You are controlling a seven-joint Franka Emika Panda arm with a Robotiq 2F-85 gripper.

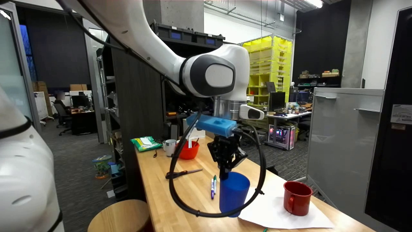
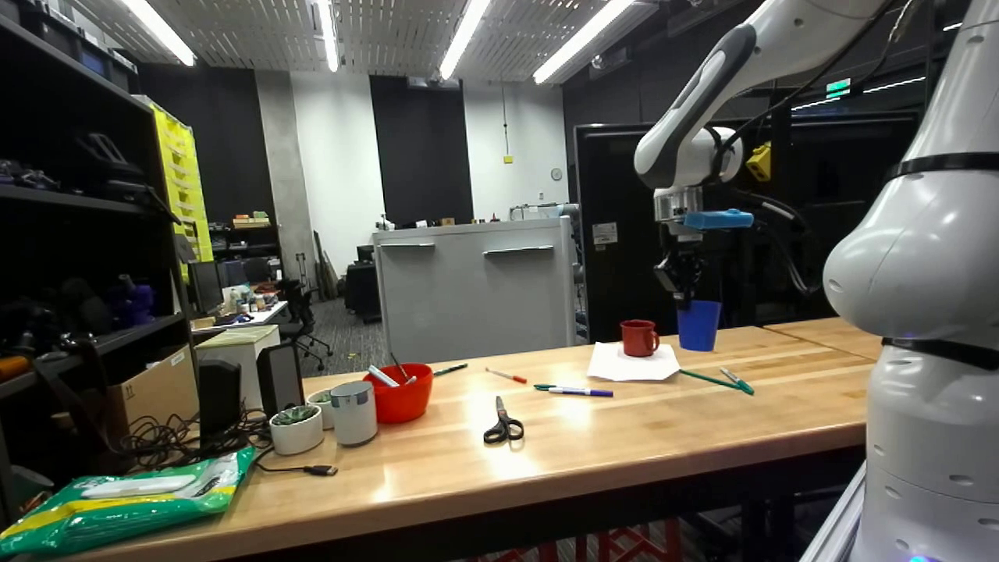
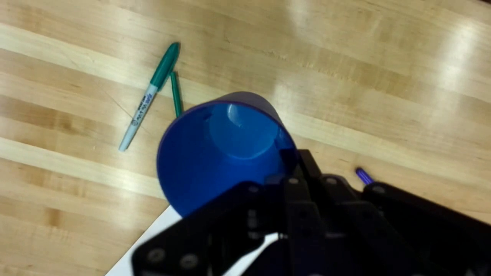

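My gripper is shut on the rim of a blue cup, one finger inside its wall. The cup hangs upright with its mouth up; in the second exterior view the blue cup appears raised above the table. From the wrist, I look down into the empty blue cup. A red mug stands on a sheet of white paper, to the right of the blue cup in the first exterior view.
Markers and scissors lie on the wooden table. A red bowl with pens, a grey mug and a green packet are at the far end. Two markers lie between the scissors and the paper.
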